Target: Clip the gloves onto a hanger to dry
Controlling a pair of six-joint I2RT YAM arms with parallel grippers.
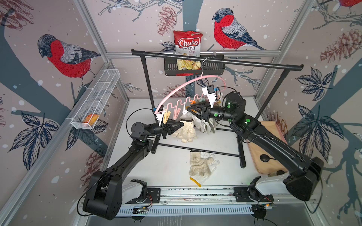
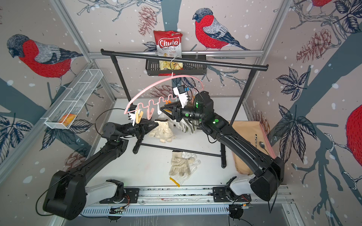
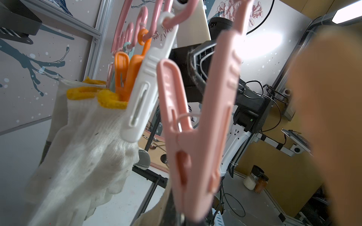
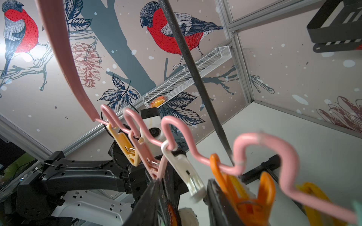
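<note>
A pink hanger (image 1: 180,84) hangs from the black rail with coloured clips. In the left wrist view, white gloves (image 3: 86,150) hang from an orange clip (image 3: 132,75), behind a white clip (image 3: 139,109) and a pink clip (image 3: 211,124). My left gripper (image 1: 177,125) is low beside the yellow and pink clips, above a cream glove (image 1: 185,133); whether it holds anything is unclear. My right gripper is part open at the hanger, just below the white clip (image 4: 181,169). Loose gloves (image 1: 201,165) lie at the front.
A black rack (image 1: 147,81) frames the work area, with a low crossbar. A beige tray (image 1: 264,139) is at the right, a wire basket (image 1: 96,98) on the left wall, and a chips bag (image 1: 187,41) on the back shelf.
</note>
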